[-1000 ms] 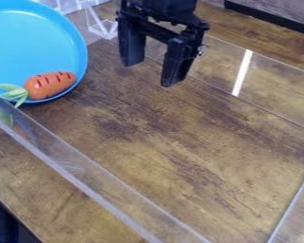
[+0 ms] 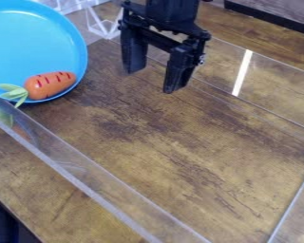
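Observation:
The black gripper [image 2: 152, 66] hangs over the wooden table at the top centre, its two fingers apart with nothing visible between them. To its left, a blue plate [image 2: 22, 52] lies on the table. An orange toy carrot with green leaves [image 2: 50, 83] rests on the plate's lower part, apart from the gripper.
Clear plastic walls [image 2: 98, 184] border the wooden surface at lower left, right and back. A white plastic rack [image 2: 98, 19] stands at the top left. The middle and lower right of the table [image 2: 193, 152] are bare.
The gripper has shifted very slightly. The plate and carrot have not moved.

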